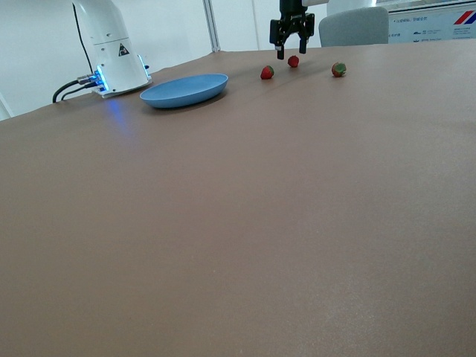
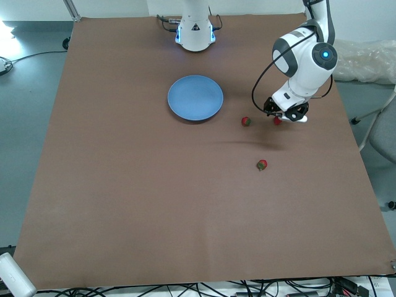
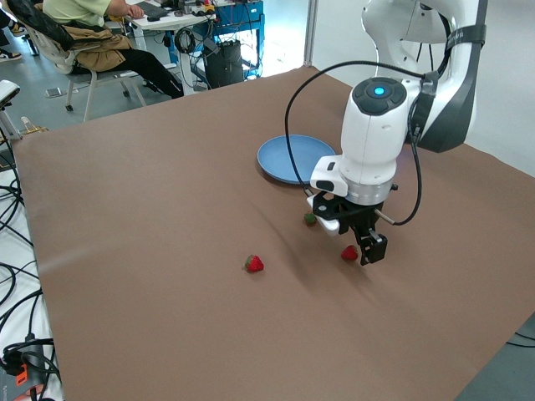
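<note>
A blue plate (image 2: 195,97) lies on the brown table (image 2: 185,204). Three strawberries lie to its right: one near the plate (image 2: 245,121), one (image 2: 262,164) lower in the left camera view, and one (image 1: 294,61) under my gripper (image 1: 291,49). In the top view my gripper points down just above that last strawberry, its two black fingers apart on either side, open. In the right camera view the gripper hangs low beside that strawberry (image 3: 349,253).
My white base (image 2: 195,34) stands at the back of the table. Most of the table's near part is clear. A chair (image 2: 382,133) stands beyond the right edge, cables along the near edge.
</note>
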